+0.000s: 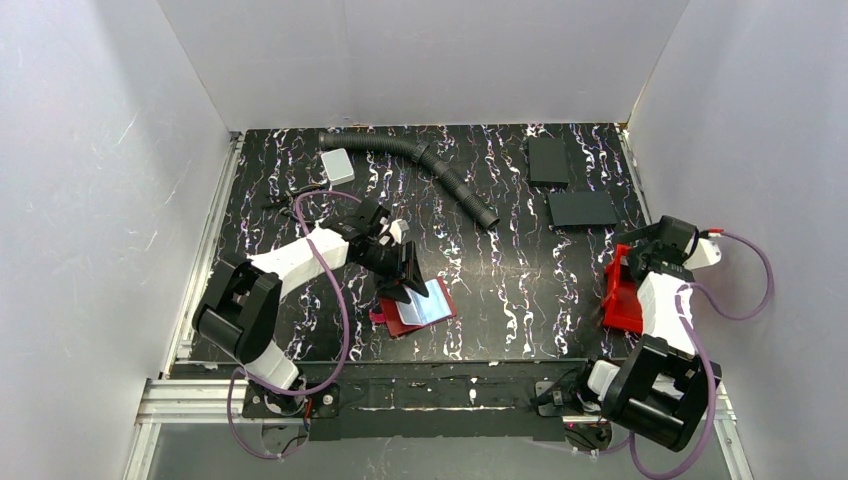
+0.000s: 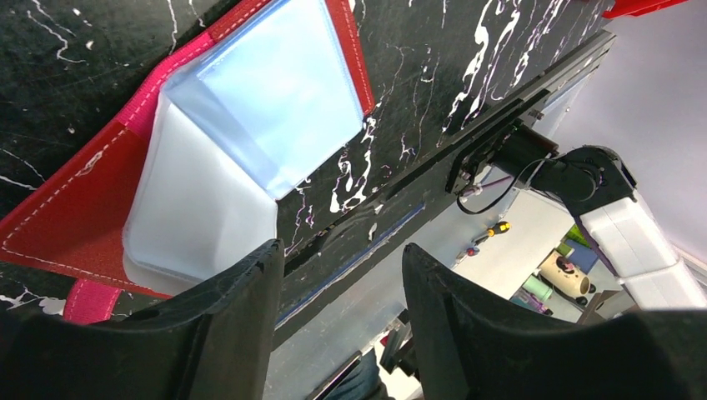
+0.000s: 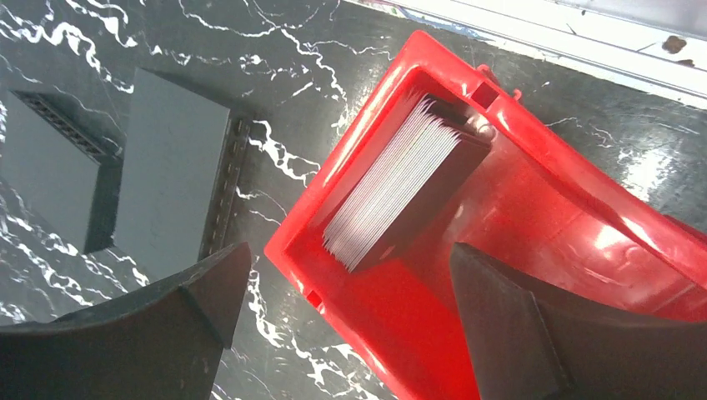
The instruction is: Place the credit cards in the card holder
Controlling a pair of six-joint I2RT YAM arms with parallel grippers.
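Note:
The card holder (image 2: 75,196) lies spread open on the table, red leather with clear plastic sleeves (image 2: 288,92). Over its left-hand sleeves hangs my left gripper, its fingers apart and the gap empty. One finger (image 2: 258,279) shows in front of the lower sleeve's edge; contact cannot be judged. At the far right, a row of thin cards (image 3: 400,179) stands on edge at one end of a red bin (image 3: 575,200). My right gripper is open above that end, the cards in view between its fingers, not gripped.
Two dark grey boxes (image 1: 583,208) (image 1: 547,162) lie behind the bin. A black ribbed hose (image 1: 440,170) crosses the back, with a small white box (image 1: 337,166) to its left. Clear table lies between holder and bin.

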